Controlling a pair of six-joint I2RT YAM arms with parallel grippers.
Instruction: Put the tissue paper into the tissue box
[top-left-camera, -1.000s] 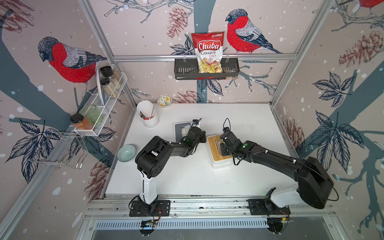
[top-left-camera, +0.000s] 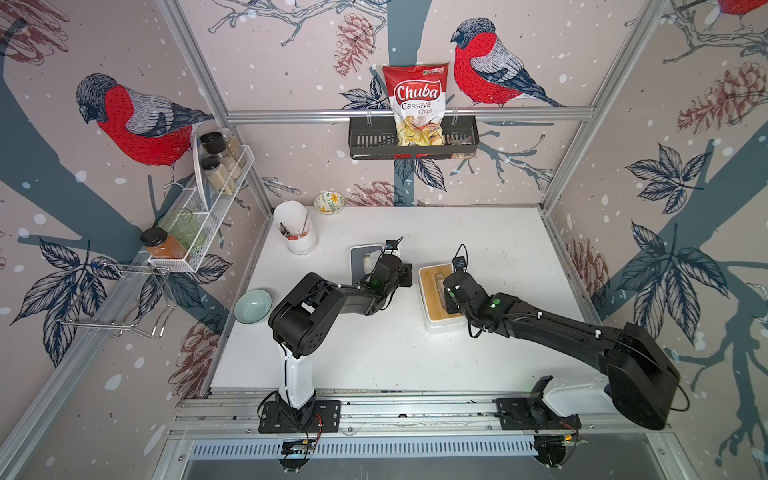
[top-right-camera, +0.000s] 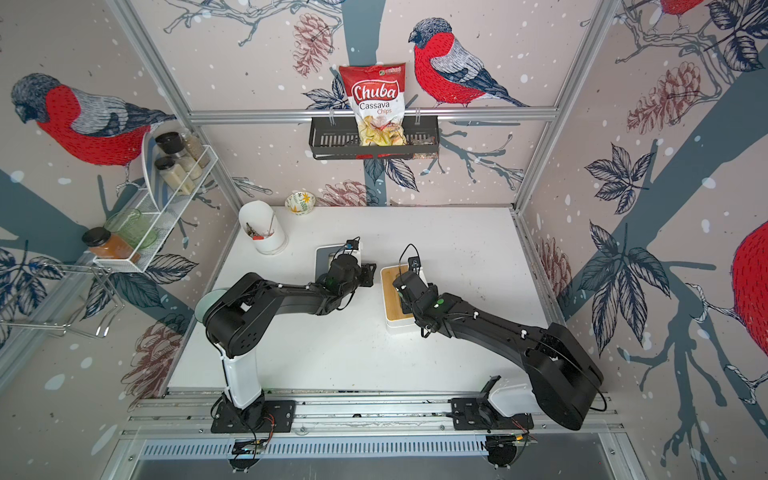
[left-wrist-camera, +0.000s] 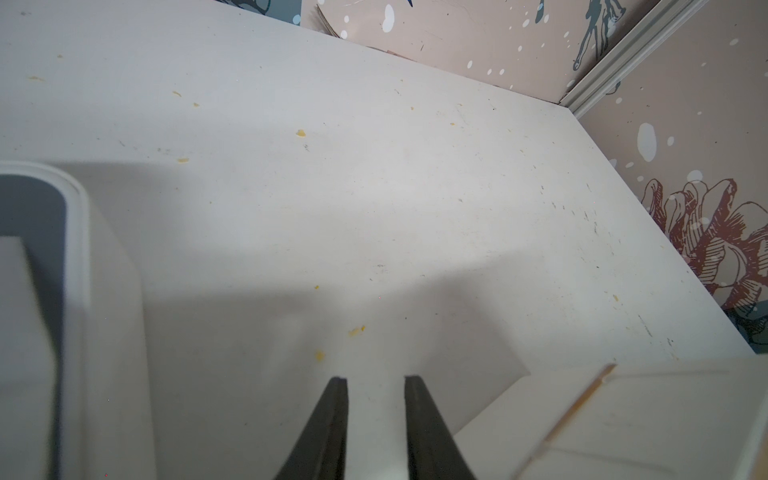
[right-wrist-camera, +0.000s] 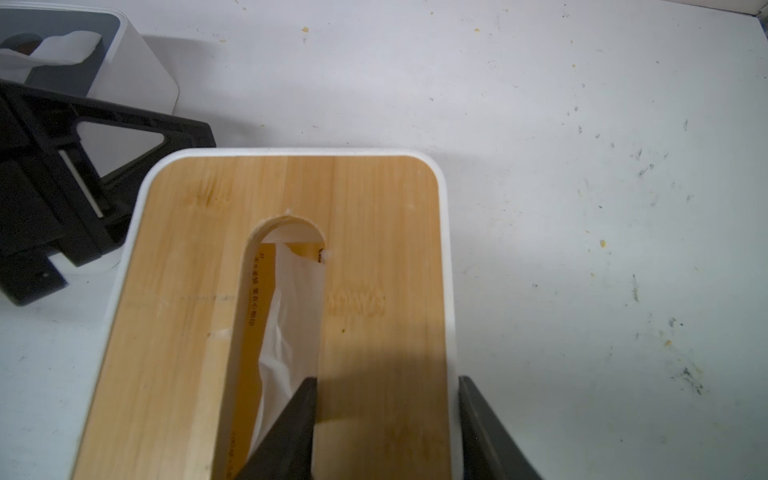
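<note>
The tissue box (right-wrist-camera: 392, 240), white-rimmed with a slotted bamboo lid, fills the lower left of the right wrist view. Through the slot show white tissue paper (right-wrist-camera: 292, 328) and its yellow printed wrapper (right-wrist-camera: 260, 304). My right gripper is shut on the lid's right-hand strip, one finger at the slot and the other outside the white rim. In the left wrist view, my left gripper stands part open with nothing between its fingers. The box's white side (left-wrist-camera: 640, 416) is just right of it. Whether the box touches the table cannot be told.
A grey-lined white container (top-left-camera: 357, 260) holding something white stands behind the left gripper. A white utensil cup (top-left-camera: 296, 228), a patterned bowl (top-left-camera: 329, 202) and a green bowl (top-left-camera: 253, 305) sit further left. The table's right and front areas are clear.
My right gripper and the tissue box have shifted slightly right, and the gripper has also risen slightly. The left arm has barely moved.
</note>
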